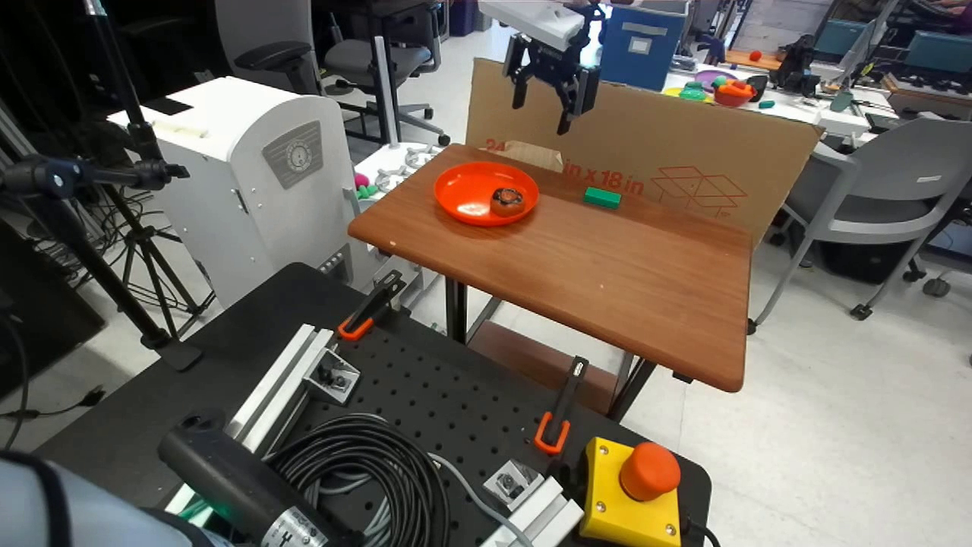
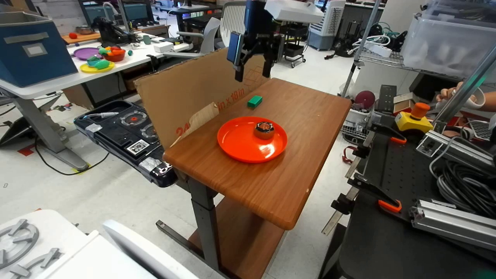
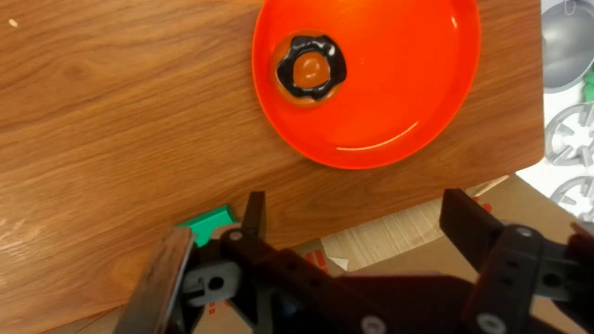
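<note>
An orange-red plate (image 1: 467,188) rests on the wooden table (image 1: 583,255), with a brown, black-iced doughnut-like toy (image 2: 264,130) inside it near the rim. Beside the plate, by the cardboard, lies a green block (image 2: 254,101); in the wrist view a finger partly covers this green block (image 3: 210,222). High over the cardboard side of the table hangs my gripper (image 1: 540,111), clear of both objects. Its black fingertips stand wide apart in the wrist view, and the gap of the gripper shows only table and cardboard.
An upright cardboard sheet (image 1: 656,150) borders the table's far side. Much of the tabletop away from the plate is bare. A black bench with clamps (image 1: 563,410), coiled cable and a yellow emergency-stop box (image 1: 629,510) stands in the foreground of exterior view 1.
</note>
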